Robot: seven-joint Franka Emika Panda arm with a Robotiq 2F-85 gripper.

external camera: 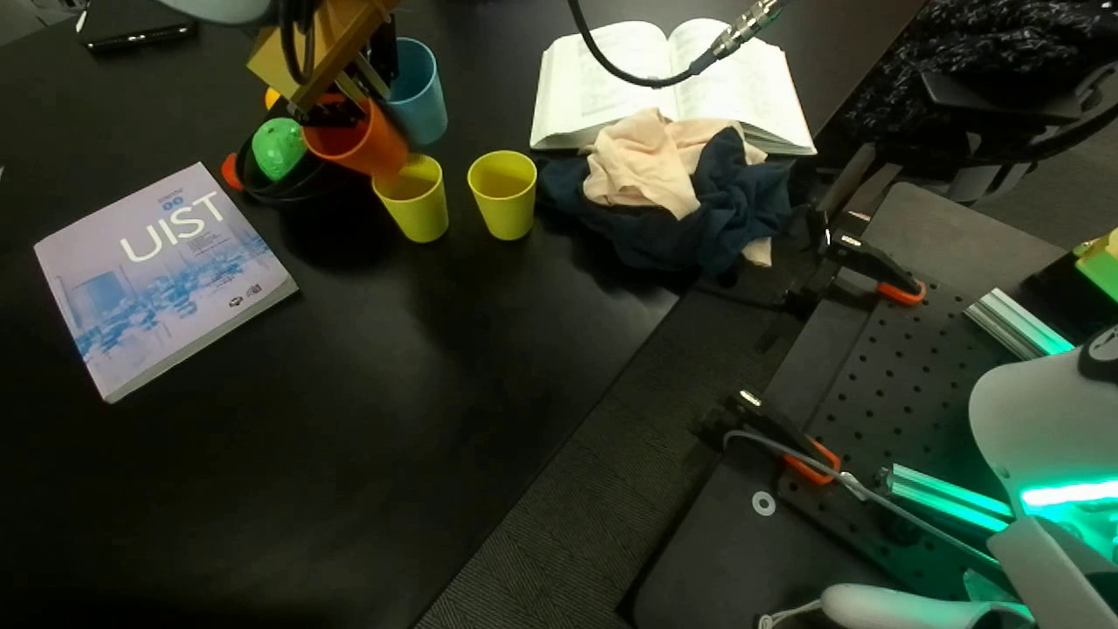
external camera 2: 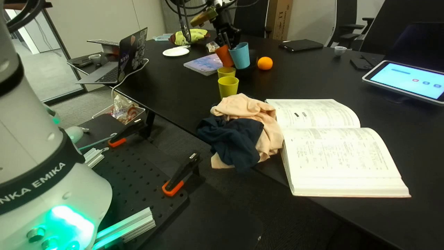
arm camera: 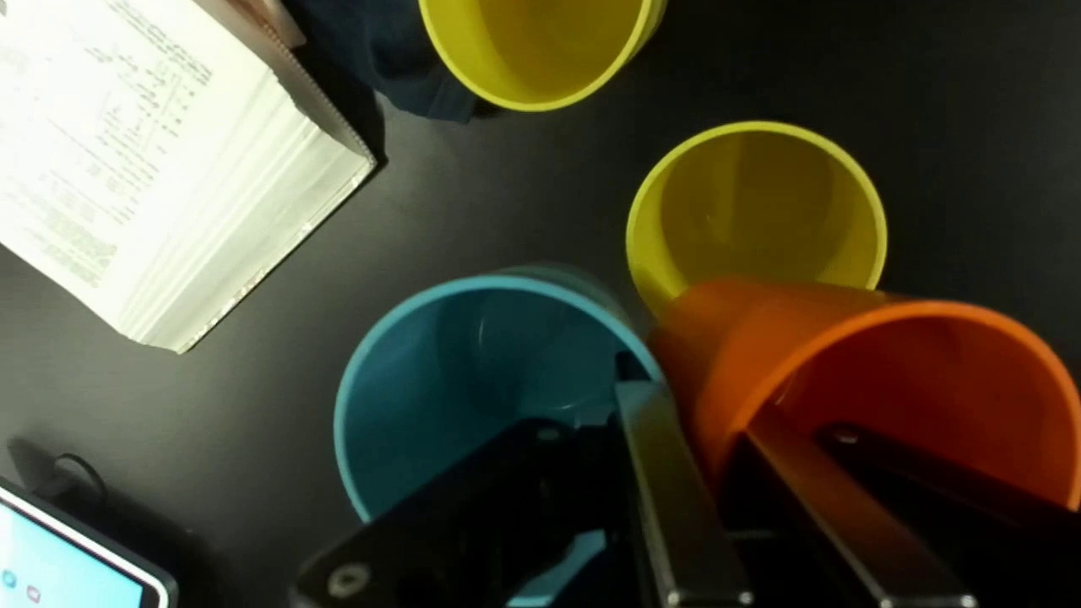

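My gripper is shut on the adjoining walls of two cups. One finger reaches inside the blue cup (arm camera: 395, 375), the other inside the orange cup (arm camera: 745, 324). In exterior view 1 the orange cup (external camera: 372, 147) tilts, its lower end by the rim of a yellow cup (external camera: 417, 204). The blue cup (external camera: 421, 100) is just behind it; whether its base touches the table cannot be told. A second yellow cup (external camera: 505, 199) stands upright to the right. The fingertips are partly hidden by the cups in the exterior views.
A dark bowl (external camera: 299, 187) holding a green ball (external camera: 278, 147) lies close by the orange cup. Around are the UIST book (external camera: 168, 273), crumpled cloths (external camera: 671, 189) and an open book (external camera: 618, 73). An orange ball (external camera 2: 265, 63) lies beyond the blue cup. The table's front is clear.
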